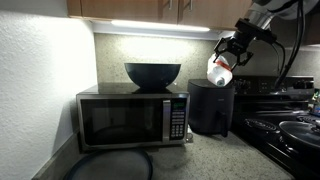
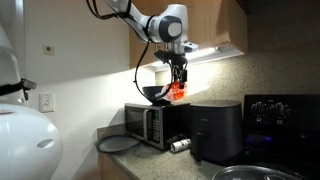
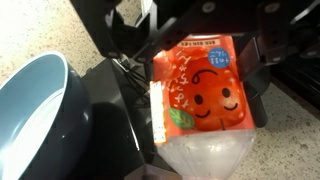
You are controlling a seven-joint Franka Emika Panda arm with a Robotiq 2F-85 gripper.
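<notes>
An orange-red package (image 3: 205, 90) with a smiling face, Japanese lettering and a clear lower part fills the middle of the wrist view. In exterior view 1 the package (image 1: 219, 70) is off the counter, right under my gripper (image 1: 232, 52), its pale end downward in front of the air fryer. From the other side, the package (image 2: 177, 91) shows red just below my gripper (image 2: 178, 76). Dark gripper parts surround its upper end, but the fingers' contact with it is hidden, so how far the fingers are closed cannot be seen.
A dark bowl (image 1: 153, 75) sits on the microwave (image 1: 120, 120), left of the package. The black air fryer (image 1: 210, 108) stands beside it, with the stove (image 1: 280, 130) farther right. A dark round plate (image 1: 110, 165) lies on the counter in front. Cabinets (image 1: 165, 10) hang above.
</notes>
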